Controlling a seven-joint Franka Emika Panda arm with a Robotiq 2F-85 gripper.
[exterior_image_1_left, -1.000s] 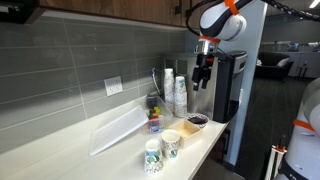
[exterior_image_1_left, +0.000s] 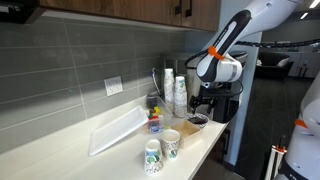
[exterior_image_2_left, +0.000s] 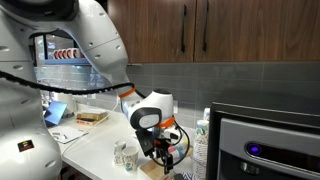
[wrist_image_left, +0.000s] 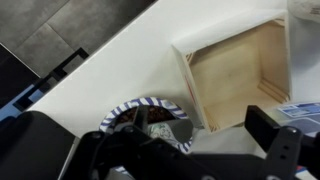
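My open gripper (exterior_image_1_left: 204, 105) hangs low over the right end of the white counter, pointing down, just above a bowl (exterior_image_1_left: 198, 120). In the wrist view the bowl (wrist_image_left: 119, 109) has a blue-and-white striped rim and lies by the left finger (wrist_image_left: 130, 148), which hides part of it. Something dark and something pale sit inside, too covered to name. Beside the bowl stands a pale wooden box (wrist_image_left: 226, 78), whose visible floor is bare. No object shows held between the fingers.
Two patterned mugs, one (exterior_image_1_left: 153, 158) in front of the other (exterior_image_1_left: 171, 146), stand left of the box. Tall cup stacks (exterior_image_1_left: 181, 97) rise behind the bowl. A white tray (exterior_image_1_left: 119, 130) lies farther left. The front-left counter is clear.
From high above the counter's right end, the arm has come down, bringing the gripper close over the bowl. Bowl, box and mugs keep their places.
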